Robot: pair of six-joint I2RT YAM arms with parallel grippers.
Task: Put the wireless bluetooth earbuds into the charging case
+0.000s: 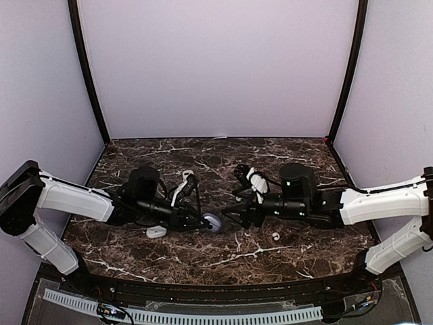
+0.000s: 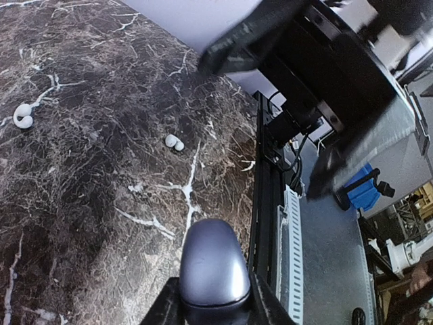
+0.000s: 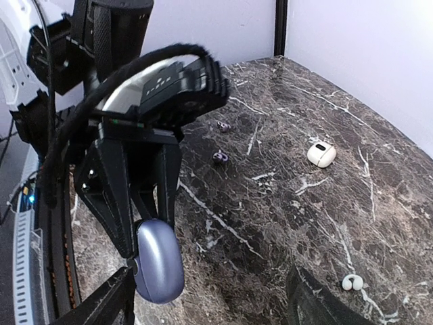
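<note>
A glossy lavender charging case [image 3: 160, 264] is clamped in my left gripper, its rounded end pointing away from the fingers. It is held clear of the table; no opening shows on the side in view. My right gripper [image 1: 233, 213] stands open just right of the case, apart from it, and its two spread fingers [image 3: 101, 305] have nothing between them. Two small purple pieces, probably earbuds, lie on the marble table beyond the left arm: one nearer [image 3: 220, 157], one farther [image 3: 224, 126].
A white case [image 3: 321, 154] lies on the table. Small white earbuds [image 1: 276, 236] rest at the right, and another white pair [image 2: 23, 116] lies elsewhere on the marble. The front middle of the table is bare.
</note>
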